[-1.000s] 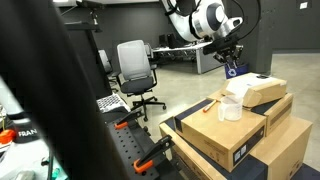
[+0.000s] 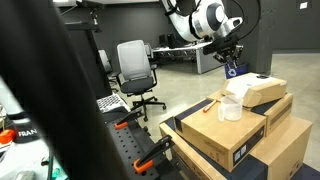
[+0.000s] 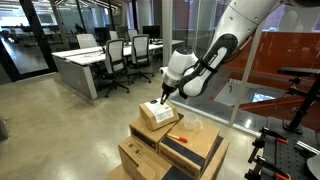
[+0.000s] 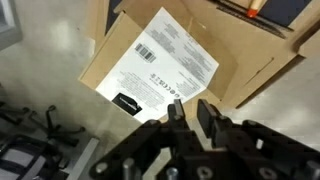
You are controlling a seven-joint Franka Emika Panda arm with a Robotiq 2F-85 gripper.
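Note:
My gripper hangs open in the wrist view, with a clear gap between its two dark fingers and nothing in it. Beneath it lies a cardboard box with a white printed label (image 4: 160, 62). At the top of that view an orange-tipped stick (image 4: 252, 9) is partly cut off. In exterior view 1 an orange stick (image 2: 210, 105) rests on a large cardboard box (image 2: 208, 126), beside a whitish translucent container (image 2: 231, 108). A smaller cardboard box (image 2: 258, 91) sits behind the container. The gripper can be made out in the exterior views, at the labelled box.
My white robot arm is behind the boxes. An office chair (image 2: 136, 66) stands further back, and desks (image 3: 88, 62) fill the rear of exterior view 2. Open floor (image 3: 60, 130) lies left of the boxes there.

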